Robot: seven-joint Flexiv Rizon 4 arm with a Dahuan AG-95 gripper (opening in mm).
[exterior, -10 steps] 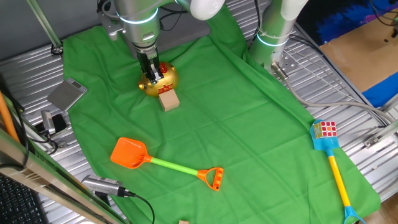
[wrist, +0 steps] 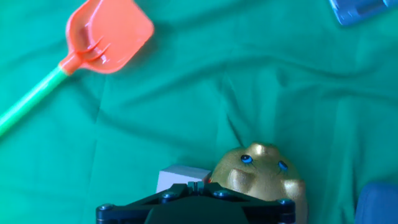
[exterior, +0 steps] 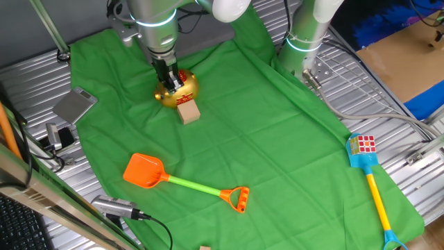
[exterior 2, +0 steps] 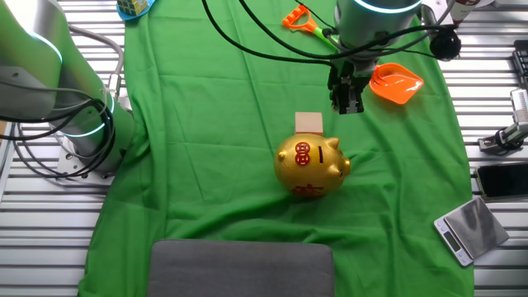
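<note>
My gripper (exterior: pixel 176 88) hangs above the table, overlapping the golden piggy bank (exterior: pixel 187 92) in exterior view 1. From the opposite side, the gripper (exterior 2: pixel 348 107) appears apart from the piggy bank (exterior 2: pixel 309 169). In the wrist view the fingertips of the gripper meet: it is shut, with nothing visible between them. Close against the bank stands a plain wooden block (exterior: pixel 188 112); the block (wrist: pixel 180 176) and the bank (wrist: pixel 261 171) are partly hidden behind the gripper in the wrist view. An orange toy shovel (exterior: pixel 144 171) with a green shaft lies on the cloth.
A blue-and-yellow shovel (exterior: pixel 375 198) carries a puzzle cube (exterior: pixel 362 144) at the right. Another wooden block (exterior: pixel 205 248) is cut off by the lower edge. A small scale (exterior: pixel 75 105) lies left of the cloth. Much of the green cloth (exterior: pixel 277 146) is bare.
</note>
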